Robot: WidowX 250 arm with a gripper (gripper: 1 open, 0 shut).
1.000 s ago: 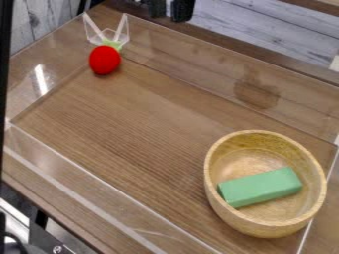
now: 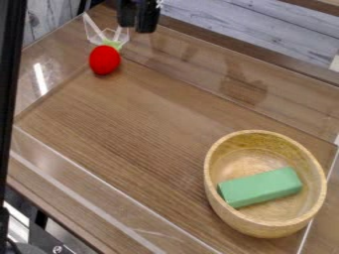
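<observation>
My dark gripper (image 2: 138, 16) hangs at the top edge, above and slightly right of a clear, pointed object with a green part (image 2: 109, 36); it is open, mostly cut off by the frame. A red round object (image 2: 105, 60) lies just below the clear one. At the lower right a wooden bowl (image 2: 265, 141) holds a green block (image 2: 259, 187).
The wooden tabletop (image 2: 133, 134) is bare through the middle and lower left. A pale plank wall or surface (image 2: 284, 30) runs along the back right, and the table's edge shows at the lower left.
My gripper has shifted left, toward the clear object. The red object, bowl and block are unmoved.
</observation>
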